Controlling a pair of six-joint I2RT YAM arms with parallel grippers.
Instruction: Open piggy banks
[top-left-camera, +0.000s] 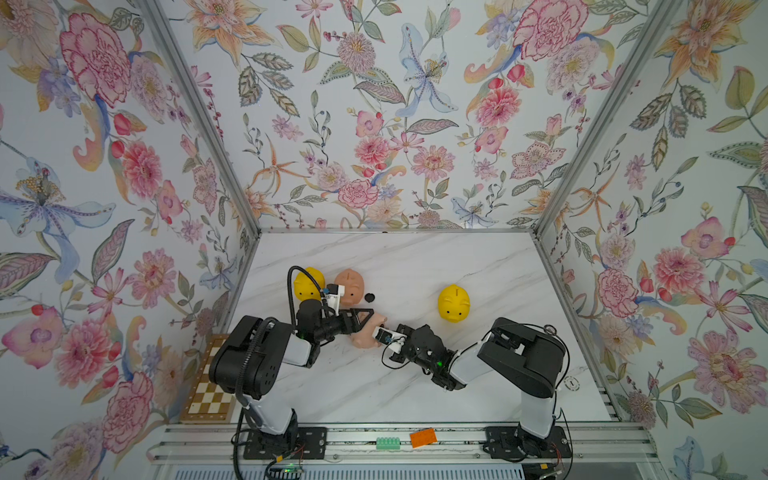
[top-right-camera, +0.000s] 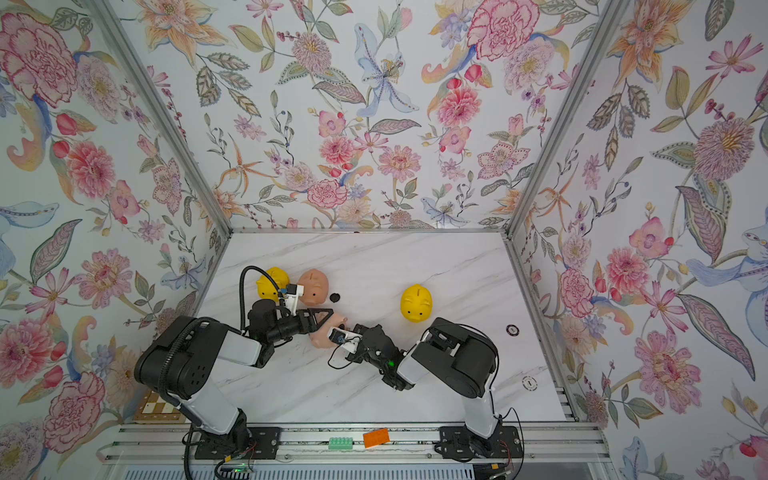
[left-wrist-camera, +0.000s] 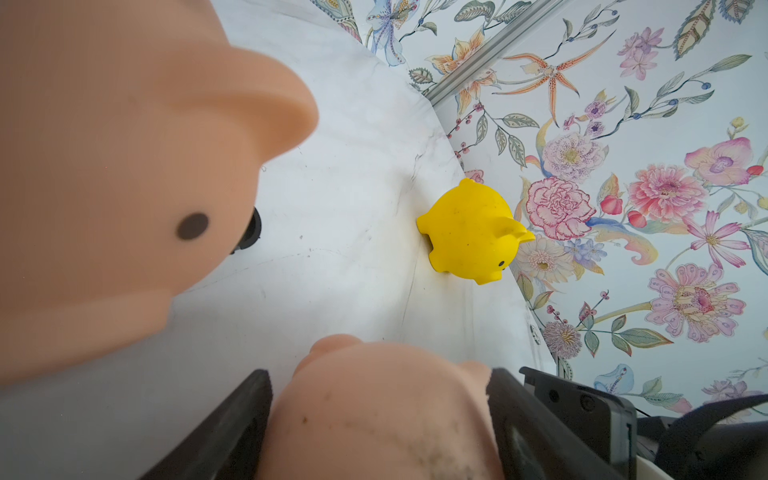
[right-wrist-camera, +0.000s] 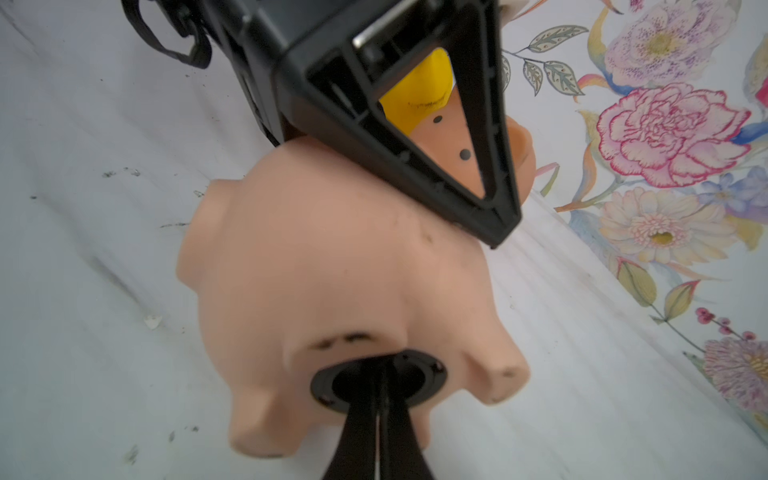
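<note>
A pink piggy bank (right-wrist-camera: 336, 240) is tipped at the middle of the table, its underside towards my right wrist camera. A round black-rimmed opening (right-wrist-camera: 424, 360) shows there, dark inside. My left gripper is open, one finger on either side of this pig's body. The right gripper is shut, its tips at the opening, apparently just inside it, with nothing visible between them. Behind stands a second pink piggy bank (top-left-camera: 349, 284), upright. Yellow piggy banks stand at the left (top-left-camera: 308, 284) and right (top-left-camera: 453, 303).
A small black disc (top-left-camera: 369, 297) lies beside the rear pink pig. Two small round pieces, one dark (top-right-camera: 513, 330) and one pale (top-right-camera: 529, 384), lie at the table's right side. A checkered board (top-left-camera: 208, 392) sits at the left edge. The back of the table is otherwise clear.
</note>
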